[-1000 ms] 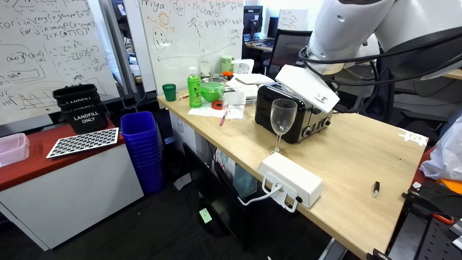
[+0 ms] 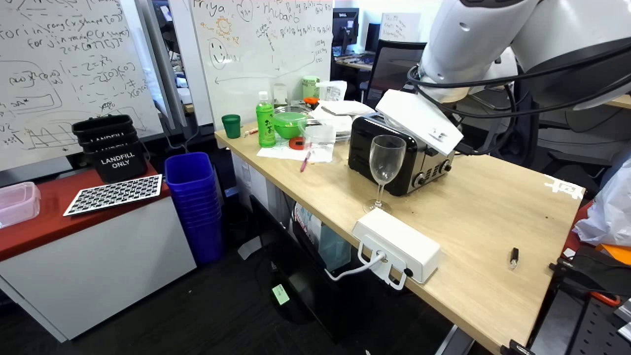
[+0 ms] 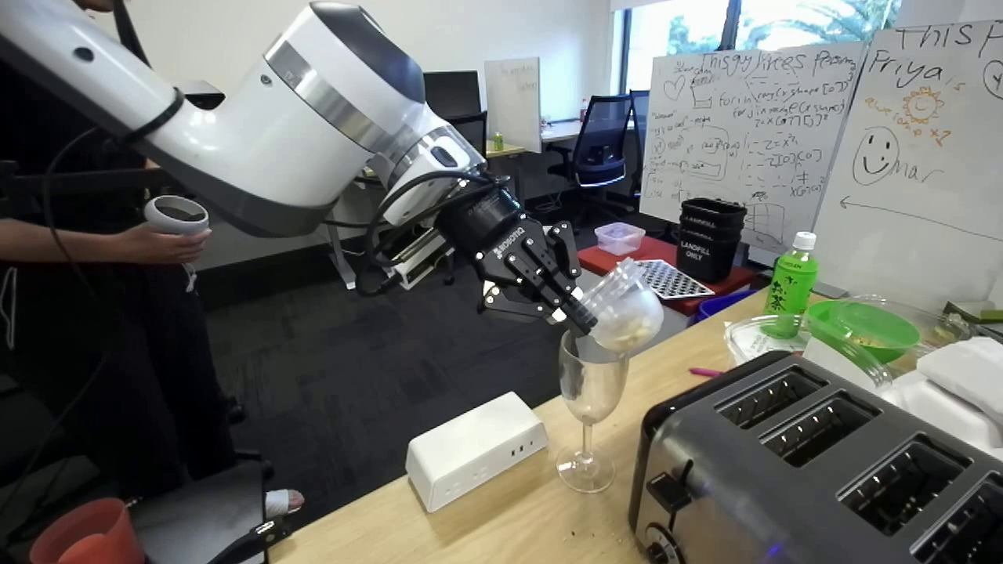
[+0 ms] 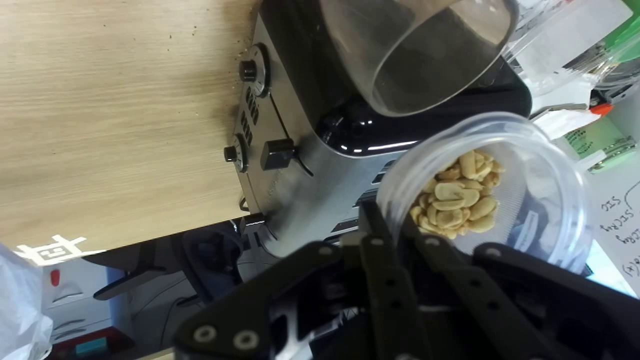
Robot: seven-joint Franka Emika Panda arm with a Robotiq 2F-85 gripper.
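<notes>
My gripper (image 3: pixel 590 324) is shut on the rim of a clear plastic cup (image 3: pixel 628 305). Peanuts (image 4: pixel 459 198) lie inside the cup, which tilts on its side in exterior view 2. An empty stemmed wine glass (image 3: pixel 594 381) stands upright on the table, its bowl just below and beside the cup in that view. From the wrist, the glass (image 4: pixel 360 36) appears above the cup, its mouth and the cup's mouth both open toward the camera. In exterior view 1 the glass (image 2: pixel 387 159) shows in front of the toaster, while my gripper is hidden there.
A black and steel toaster (image 3: pixel 752 442) stands close to the glass. On its other side is a white power box (image 3: pixel 475 451) at the table edge. A green bottle (image 2: pixel 265 121) and containers crowd the far end. Bare table (image 2: pixel 485 219) lies to the right in exterior view 1.
</notes>
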